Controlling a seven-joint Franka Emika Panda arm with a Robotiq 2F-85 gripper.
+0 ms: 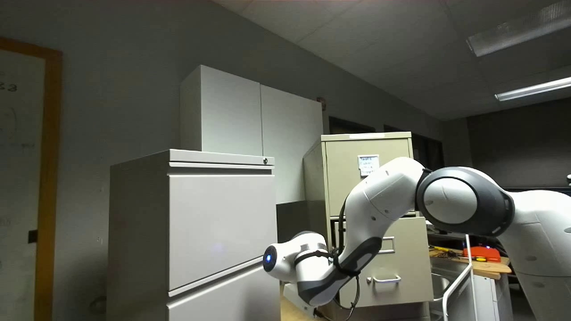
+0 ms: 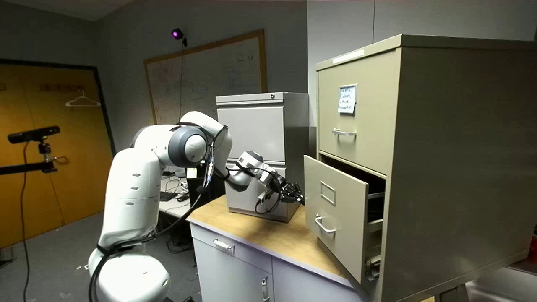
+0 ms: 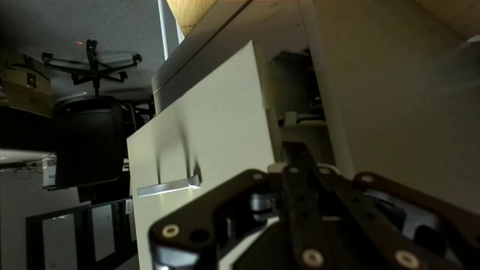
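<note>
The lower drawer [image 2: 347, 211] of the beige filing cabinet [image 2: 453, 151] is pulled partway out. Its handle [image 2: 324, 225] sits low on the front in exterior view 2. My gripper [image 2: 300, 198] is at the left side of this drawer, pointing toward its edge. Seen from the wrist, the shut gripper shows nothing between its fingers; the fingertips overlap the drawer's side, just behind the drawer front [image 3: 220, 121]. Whether they touch it, I cannot tell. Exterior view 1 hides the gripper behind the arm [image 1: 332, 267].
A grey two-drawer cabinet [image 2: 256, 131] stands close behind the gripper on the wooden counter [image 2: 272, 236]. The upper beige drawer [image 2: 360, 141] is closed and carries a label. Bare counter lies in front of the grey cabinet. An office chair [image 3: 92, 139] stands on the floor beyond.
</note>
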